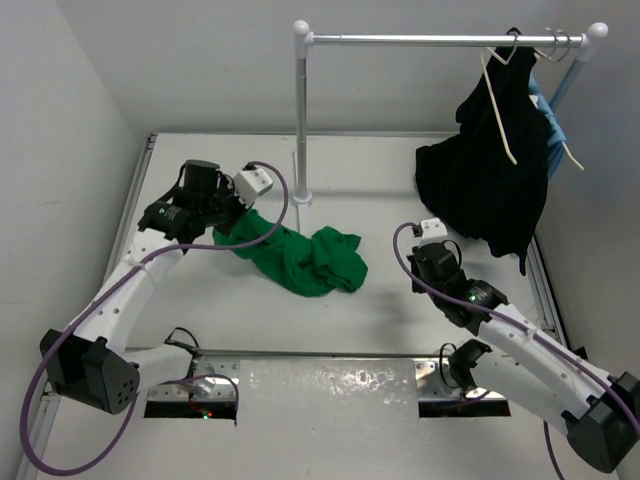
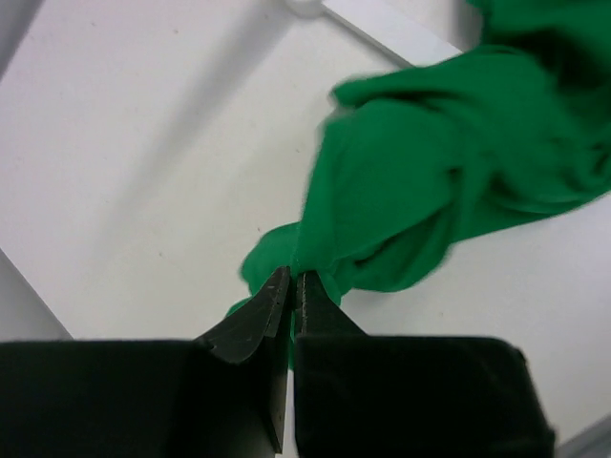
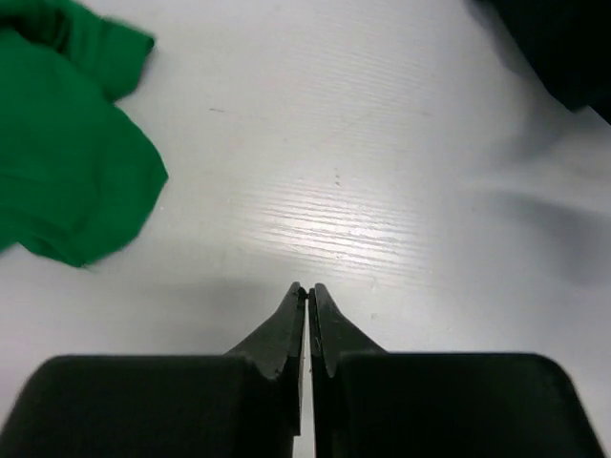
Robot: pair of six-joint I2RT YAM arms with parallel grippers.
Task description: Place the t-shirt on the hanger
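A crumpled green t-shirt [image 1: 305, 262] lies bunched on the table. In the left wrist view, my left gripper is shut at one end of the green cloth [image 2: 382, 186], with a fold pinched at the tips. My right gripper is shut over bare table, nothing showing between its fingers; the shirt [image 3: 76, 153] lies apart from it to the left. A pale hanger [image 1: 498, 110] hangs empty from the rack's bar, upper right in the top view.
The rack's bar [image 1: 430, 41] and left post [image 1: 301, 120] stand behind the shirt. A black garment [image 1: 485, 150] and a light blue one [image 1: 555, 130] hang at the right. Open table surface lies between shirt and black garment.
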